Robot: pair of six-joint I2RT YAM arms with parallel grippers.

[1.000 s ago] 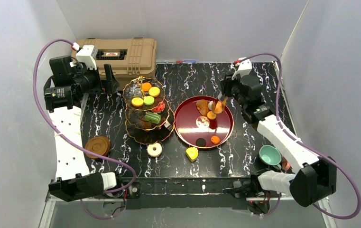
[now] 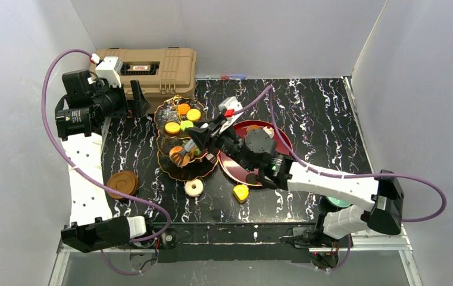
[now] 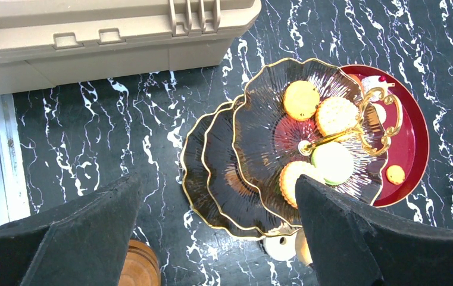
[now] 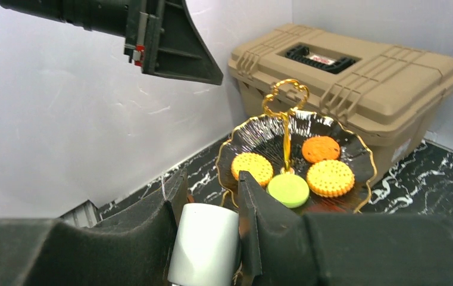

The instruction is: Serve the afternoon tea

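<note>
A three-tier stand with dark, gold-rimmed plates (image 2: 163,114) is left of centre. Its top plate carries an orange biscuit (image 4: 321,149), two yellow biscuits (image 4: 330,178) and a green macaron (image 4: 289,190). My right gripper has the white end (image 4: 205,244) of a brown-orange piece (image 2: 179,157) filling the gap between its fingers. That piece hangs over the stand's middle plate, mostly hiding the green piece there; contact with the plate cannot be told. My left gripper stands open and empty above the back left, beside the tan case.
A red tray (image 2: 284,145) with more pieces lies right of the stand, partly under my right arm. A white ring doughnut (image 2: 194,188), a yellow piece (image 2: 241,192) and wooden coasters (image 2: 122,183) lie in front. The tan case (image 2: 176,65) stands behind.
My right gripper has swung left from the red tray to the stand, carrying the brown-orange piece from the tray to above the middle plate. My left arm has not moved.
</note>
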